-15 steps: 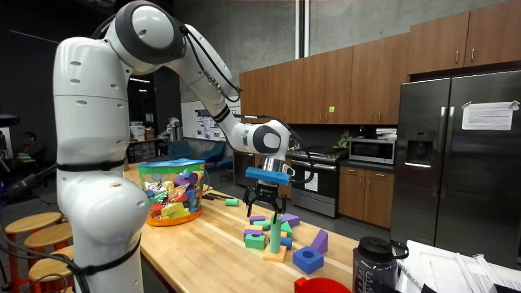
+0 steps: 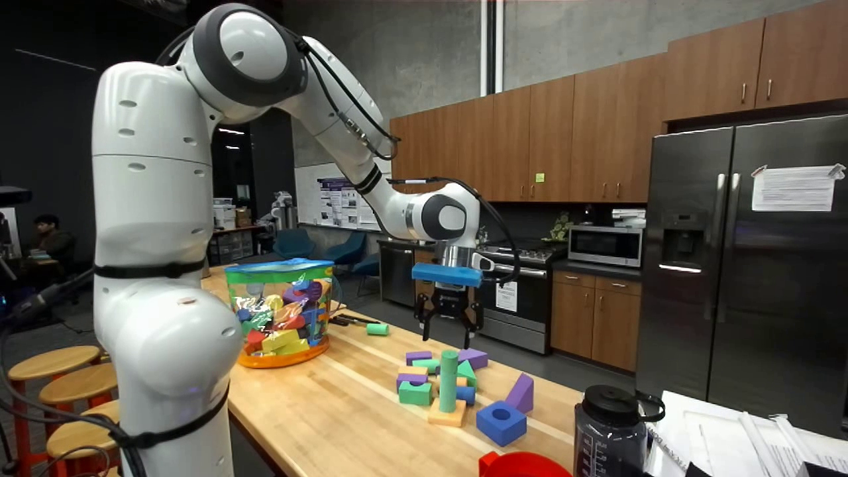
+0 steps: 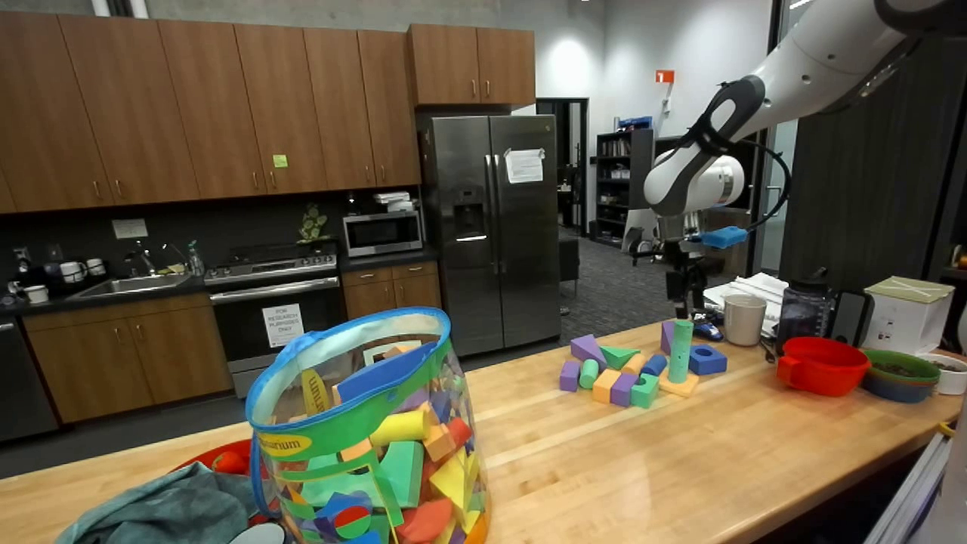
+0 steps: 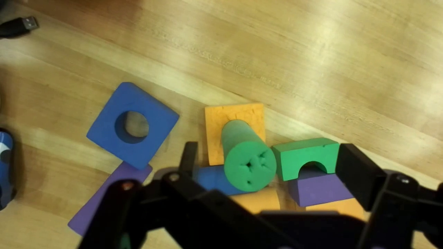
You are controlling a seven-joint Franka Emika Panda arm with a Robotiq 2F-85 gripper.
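My gripper (image 2: pixel 449 334) hangs above the group of blocks, open, its two dark fingers apart with nothing held. A tall green cylinder (image 2: pixel 448 381) stands upright on a flat orange block (image 4: pixel 214 124). Seen from the wrist, the cylinder's top lies between the fingers but below them. Close around it are a green arch block (image 4: pixel 307 151), a purple block (image 4: pixel 322 190) and a blue cylinder (image 4: pixel 209 178), partly hidden by the gripper. A blue block with a round hole (image 4: pixel 151 118) sits apart to one side, near a purple wedge (image 2: pixel 521 393).
A clear bag of many blocks (image 3: pixel 390 453) stands on the table (image 3: pixel 562 462). Toward the other end are a red bowl (image 3: pixel 823 364), a mug (image 3: pixel 744 319) and a dark bottle (image 2: pixel 610 437). Bare wood lies between the bag and the blocks.
My gripper has risen and shifted slightly right in exterior view 1, leaving clear space above the green cylinder. The blocks look unmoved.
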